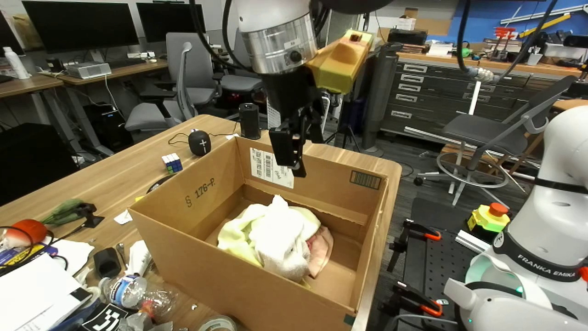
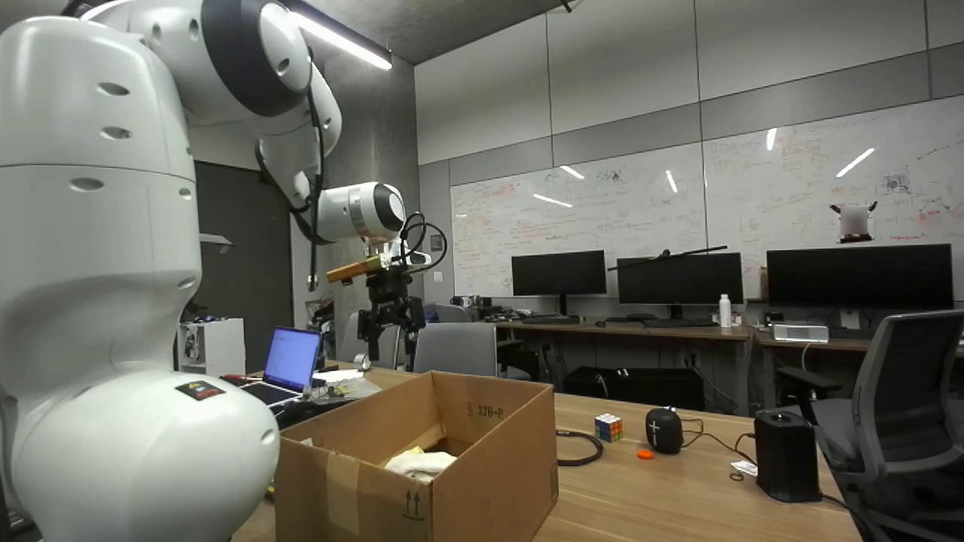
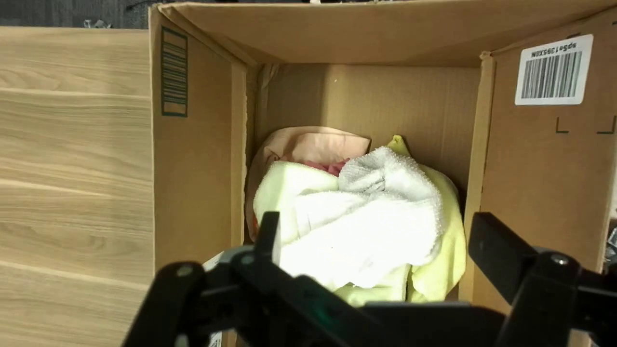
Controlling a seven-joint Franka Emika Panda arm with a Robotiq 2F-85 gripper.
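Inside the open cardboard box [image 1: 182, 242] lies a heap of cloths. A white towel [image 3: 370, 231] is on top, a yellow cloth [image 3: 442, 260] shows at its side, and a peach-pink cloth [image 3: 324, 145] pokes out from under it. Above the box hangs my gripper [image 1: 297, 157], well clear of the pile. Its two black fingers stand wide apart in the wrist view, with the towel visible far below between them. It is open and holds nothing. In the second exterior view, only a bit of the white towel [image 2: 421, 464] shows over the box wall.
The box's tall walls surround the cloths; bare box floor [image 1: 339, 259] shows at one side. Outside it on the table are a puzzle cube [image 1: 172, 162], a round black speaker [image 1: 199, 143], a plastic bottle [image 1: 126, 290] and a laptop [image 2: 291, 360].
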